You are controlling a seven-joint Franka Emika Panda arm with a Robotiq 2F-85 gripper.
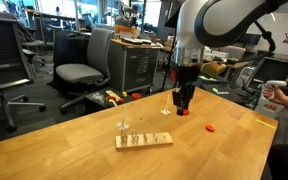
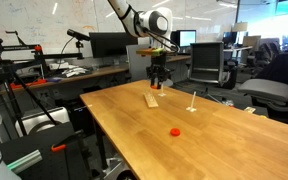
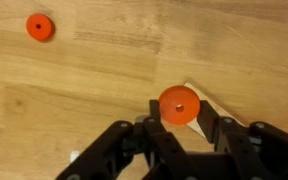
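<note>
My gripper is shut on an orange-red disc point(image 3: 179, 105) with a small hole at its middle. In the first exterior view the gripper point(image 1: 183, 103) hangs at the far side of the table, with the red disc point(image 1: 184, 112) low between its fingers. A second red disc point(image 3: 40, 27) lies apart on the table at the upper left of the wrist view; it also appears as a red disc point(image 2: 175, 132) in the second exterior view. A pale wooden block with upright pegs point(image 1: 144, 142) stands nearer the camera. Whether the held disc touches anything beneath is unclear.
A small white stand with a thin upright stick point(image 1: 166, 108) is left of the gripper. Another white upright piece point(image 1: 122, 128) stands behind the pegged block. Several small coloured objects point(image 1: 114, 97) sit at the table's far edge. The foreground wood is clear.
</note>
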